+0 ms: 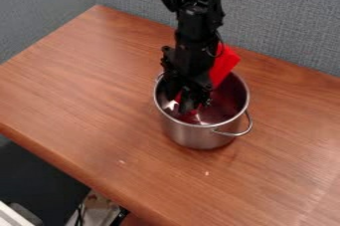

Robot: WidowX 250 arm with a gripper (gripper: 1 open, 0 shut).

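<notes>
A steel pot with a wire handle stands on the wooden table. My black gripper reaches down into it from above, its fingertips among red and white shapes inside. What is between the fingers is a red object that sticks out behind the gripper. A red object shows behind the gripper, above the pot's back rim.
The wooden table is clear to the left and right of the pot. A grey partition runs behind it. The table's front left edge drops to a dark area with clutter.
</notes>
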